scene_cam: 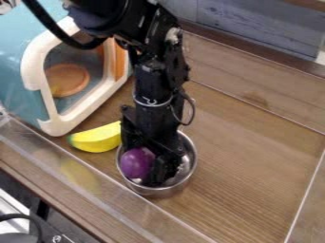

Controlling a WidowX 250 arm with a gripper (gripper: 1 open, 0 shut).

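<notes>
My black gripper (pixel 155 158) reaches down into a steel pot (pixel 176 181) at lower centre, around a purple eggplant (pixel 137 164). The fingers are dark and overlap the eggplant and the pot's inside, so their grip on it is hidden. A yellow banana (pixel 97 139) lies just left of the pot.
A toy microwave (pixel 51 114) with an orange plate inside stands at the upper left. The wooden table (pixel 254 161) is clear to the right. A wall runs along the back, and a clear strip edges the front left.
</notes>
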